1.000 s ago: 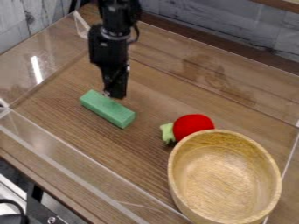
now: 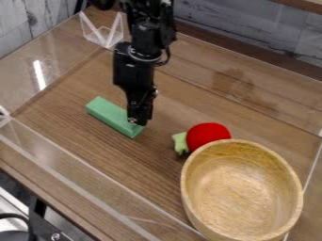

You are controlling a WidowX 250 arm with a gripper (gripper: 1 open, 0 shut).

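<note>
The black gripper [image 2: 132,115] hangs low from the arm at upper centre, its fingertips just over the right part of a green rectangular block [image 2: 107,111] that lies on the wooden table. Whether the fingers are open or shut, and whether they touch the block, is hard to tell.
A red round object with a pale green part [image 2: 208,136] lies right of the block. A large yellow bowl [image 2: 242,190] fills the lower right. The table's back and right upper area is clear wood. Clear plastic and a grey wall edge the left side.
The gripper has come down and slightly right toward the green block over the last second. The block, red object and bowl look unmoved.
</note>
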